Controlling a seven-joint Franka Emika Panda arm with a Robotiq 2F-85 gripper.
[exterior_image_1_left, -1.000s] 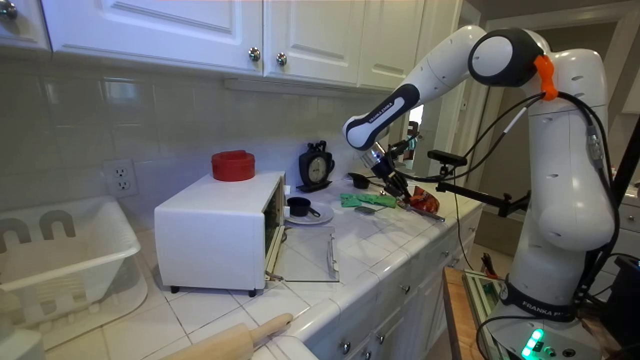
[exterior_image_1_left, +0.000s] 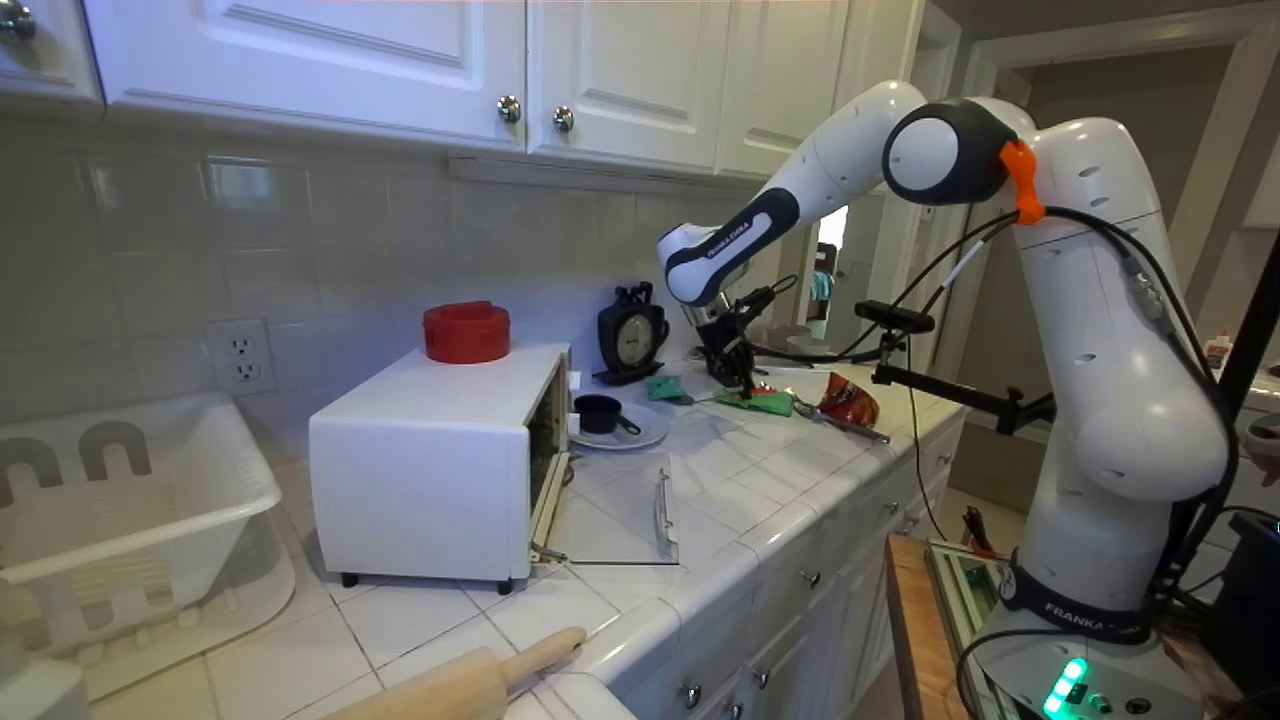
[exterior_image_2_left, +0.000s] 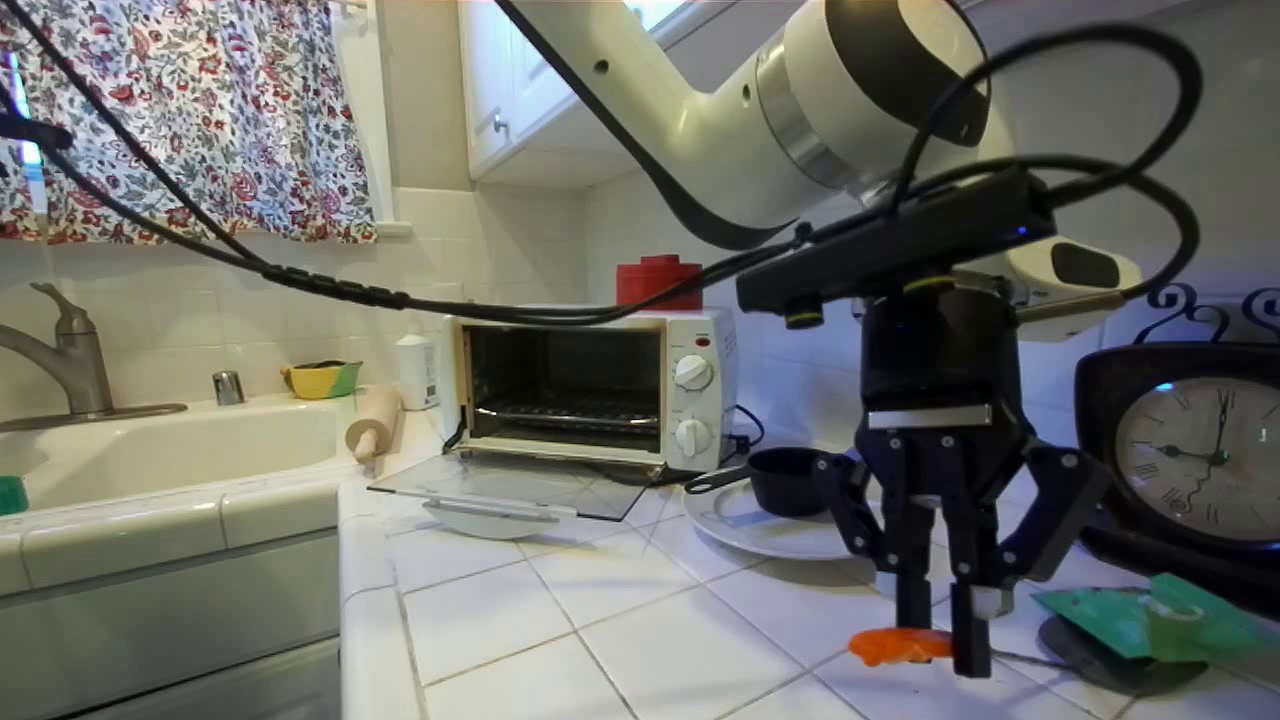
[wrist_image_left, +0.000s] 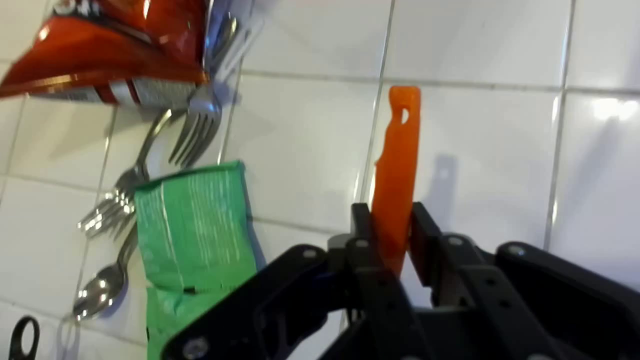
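Note:
My gripper is shut on the orange handle (wrist_image_left: 397, 159) of a utensil, above the white tiled counter. In the wrist view the handle's holed end points away from the fingers, with a shadow on the tiles beside it. Exterior view 2 shows the orange handle (exterior_image_2_left: 885, 647) lying sideways between the fingers. From it a thin shaft runs right to a dark, flat head (exterior_image_2_left: 1110, 658), partly behind a green packet (exterior_image_2_left: 1140, 618). Whether the head touches the counter or the packet, I cannot tell.
Green packaging (wrist_image_left: 195, 225), forks (wrist_image_left: 196, 129), a spoon (wrist_image_left: 101, 291) and a red bag (wrist_image_left: 114, 45) lie nearby. A clock (exterior_image_1_left: 632, 336), a plate with a small black pan (exterior_image_1_left: 600, 415) and a toaster oven (exterior_image_1_left: 420, 462) with its door down stand along the counter.
The arm has moved left, away from the red bag, and the gripper hangs more upright. The utensil's dark head has shifted left and back, closer to the clock.

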